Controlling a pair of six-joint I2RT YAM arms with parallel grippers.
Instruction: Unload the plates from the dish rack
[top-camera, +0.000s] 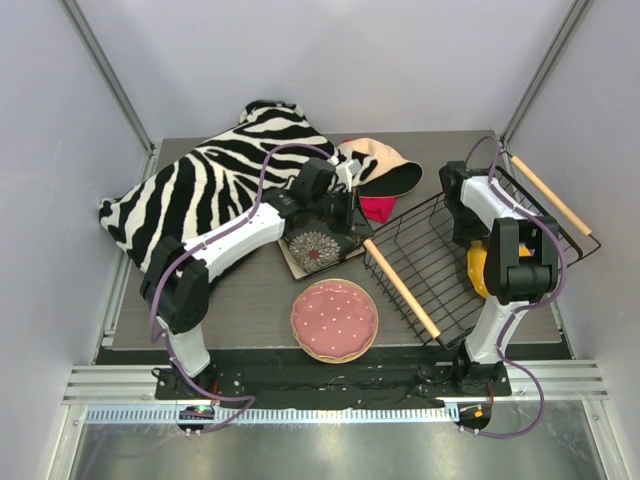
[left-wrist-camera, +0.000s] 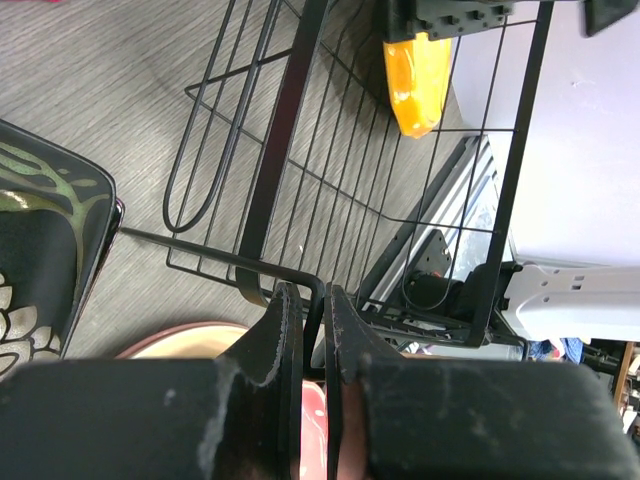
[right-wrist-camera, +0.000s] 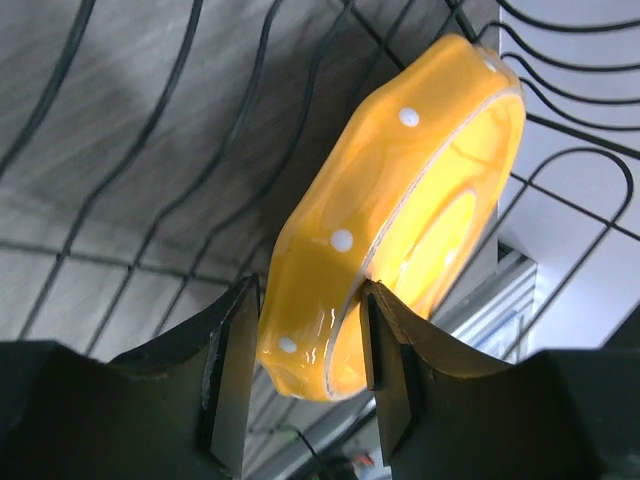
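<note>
A yellow plate with white dots (right-wrist-camera: 390, 220) stands tilted in the wire dish rack (top-camera: 430, 290) at the right. My right gripper is at the plate's near edge, one finger against its yellow face; it looks part open. My left gripper is shut on the rack's black wire rim, near the wooden handle. A pink dotted plate (top-camera: 334, 318) lies on the table in front of the rack.
A dark patterned square plate (top-camera: 315, 250) lies left of the rack. A zebra-striped cloth (top-camera: 200, 190) and a beige-and-red hat (top-camera: 390, 165) lie behind. The left front of the table is clear.
</note>
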